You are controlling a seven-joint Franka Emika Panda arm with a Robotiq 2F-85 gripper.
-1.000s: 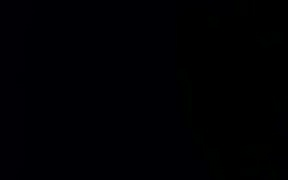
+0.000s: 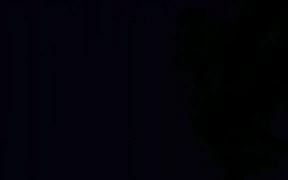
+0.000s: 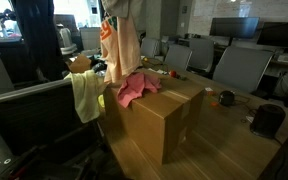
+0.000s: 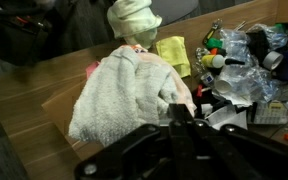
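Note:
A pale pinkish-white cloth (image 3: 122,55) with an orange patch hangs above the far end of a cardboard box (image 3: 154,115). In the wrist view, that cloth (image 4: 129,95) spreads from my gripper, whose dark fingers are shut on it; the exact pinch is hard to make out. A red-pink cloth (image 3: 136,88) lies draped on the box edge. Cream fabric (image 3: 87,95) hangs just left of the box and shows as a bunched cream cloth (image 4: 134,18) at the top of the wrist view. Exterior view 1 is almost wholly black.
On the table beside the box lies clutter: a yellow cloth (image 4: 172,58), clear plastic bags (image 4: 242,82) and several small items. A black speaker-like object (image 3: 267,121) stands on the wooden table (image 3: 219,145), whose front part is clear. Chairs and monitors are behind.
Exterior view 1 is slightly less dark than a second ago, with a faint shape at right; no movement can be made out.

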